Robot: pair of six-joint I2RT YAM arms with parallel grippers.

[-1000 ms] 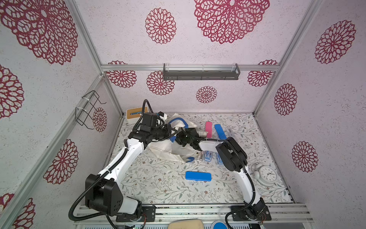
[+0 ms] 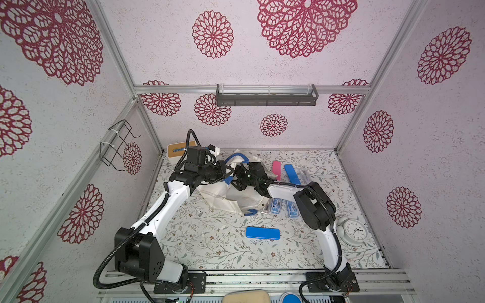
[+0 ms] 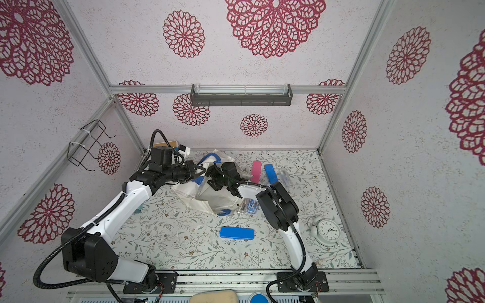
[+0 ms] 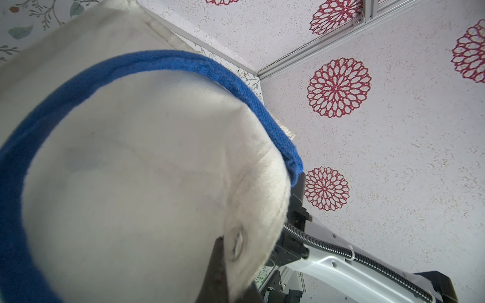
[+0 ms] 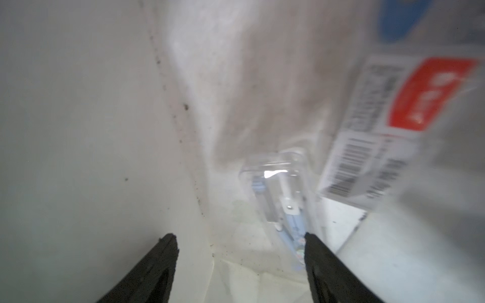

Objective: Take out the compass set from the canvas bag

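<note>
The white canvas bag (image 2: 214,197) with blue handles lies at the middle back of the table. My left gripper is shut on a fold of its canvas beside a blue handle (image 4: 126,68). My right gripper is inside the bag, part open with nothing between its fingers. In the right wrist view, a clear plastic case (image 5: 280,207) with blue-and-white tools, seemingly a compass set, lies on the bag floor just beyond the fingertips, beside a labelled package (image 5: 373,131).
Blue packets (image 2: 292,207), a pink case (image 2: 275,169) and a blue case (image 2: 291,173) lie right of the bag. Another blue case (image 2: 262,233) lies in front, a white clock (image 2: 356,232) at right. The front-left table is clear.
The right arm has shifted right and its gripper slightly within the bag. My left gripper has risen slightly, still at the bag.
</note>
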